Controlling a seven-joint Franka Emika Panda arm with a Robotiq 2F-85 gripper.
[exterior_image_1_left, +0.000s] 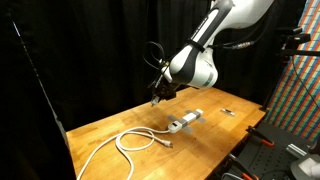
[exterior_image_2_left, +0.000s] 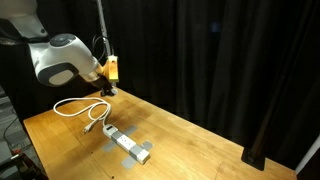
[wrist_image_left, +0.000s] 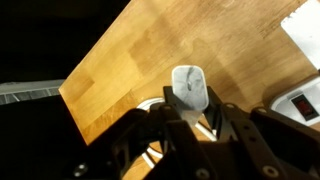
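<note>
My gripper is shut on a small whitish plug-like piece (wrist_image_left: 188, 83), its rounded end pointing away from the fingers. In exterior view 1 this piece hangs above the table, clear of the white power strip (exterior_image_1_left: 186, 121). Exterior view 2 shows the strip (exterior_image_2_left: 127, 144) lying flat, with several sockets along its top. At the right of the wrist view is the strip's end with a dark switch (wrist_image_left: 303, 105). A white cord (exterior_image_1_left: 122, 146) loops over the table from the strip, its plug (exterior_image_1_left: 164, 143) lying loose.
Pale patches (exterior_image_2_left: 126, 162) mark the wooden table (exterior_image_2_left: 195, 150) around the strip. A small flat item (exterior_image_1_left: 229, 112) lies toward the right edge. Black curtains (exterior_image_2_left: 210, 60) close off the back. Much of the table beyond the strip is bare.
</note>
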